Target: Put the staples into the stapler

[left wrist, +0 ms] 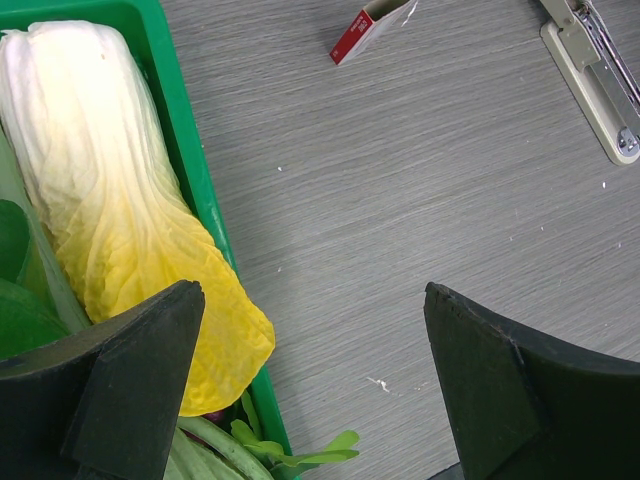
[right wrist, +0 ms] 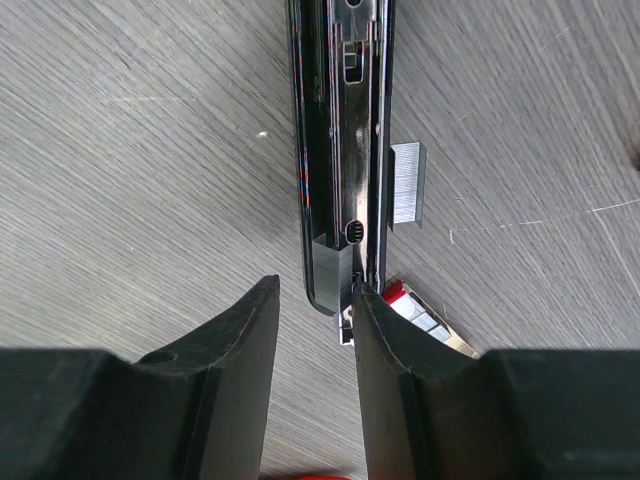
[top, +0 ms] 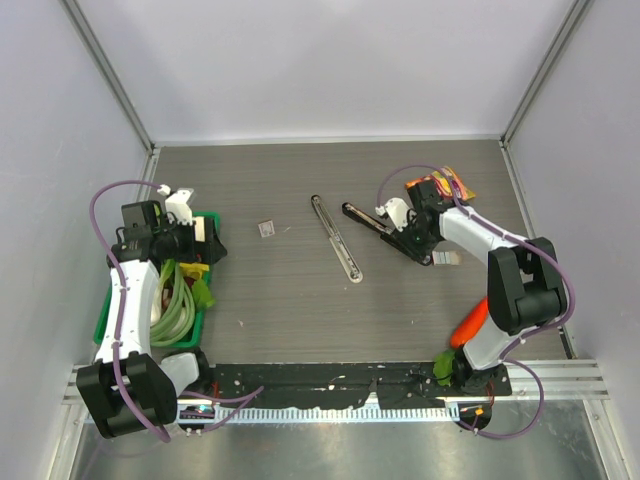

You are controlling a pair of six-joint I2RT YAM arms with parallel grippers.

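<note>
A long black stapler point(top: 365, 219) lies opened out on the table, partly hidden under the right arm. In the right wrist view, a grey staple strip point(right wrist: 331, 275) sits at the near end of that stapler point(right wrist: 345, 130), tilted there; whether it is seated in the channel, I cannot tell. Just short of it, my right gripper has its fingers apart, with nothing clearly clasped. Another staple strip point(right wrist: 407, 183) rests against the stapler's right side. My left gripper hangs open and empty beside the green basket point(left wrist: 185, 110).
A second, light-coloured stapler point(top: 336, 238) lies mid-table. One small box point(top: 266, 229) stands to its left, another point(top: 446, 258) near the black stapler. An orange packet point(top: 455, 183) and a carrot point(top: 469, 323) lie on the right. The front middle is clear.
</note>
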